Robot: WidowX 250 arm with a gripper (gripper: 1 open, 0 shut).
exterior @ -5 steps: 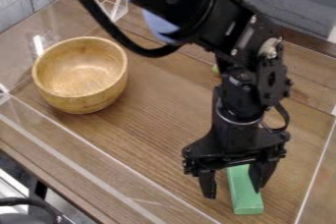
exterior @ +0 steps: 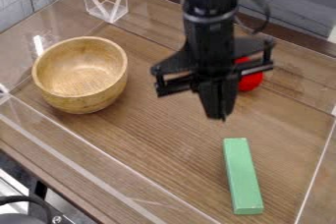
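Note:
My dark gripper (exterior: 207, 79) hangs over the middle-right of the wooden table, its several black fingers pointing down; whether they are open or shut is hard to tell, and nothing shows held. Below and right of it a flat green bar (exterior: 242, 174) lies uncovered. A red object (exterior: 247, 79) sits behind the gripper, partly hidden.
A wooden bowl (exterior: 82, 66) stands at the left. A clear plastic item (exterior: 102, 2) lies near the back left. The middle and front left of the table (exterior: 132, 159) are bare.
My gripper has moved up and back, away from the green bar, which is now fully in view. The red object now shows behind the gripper.

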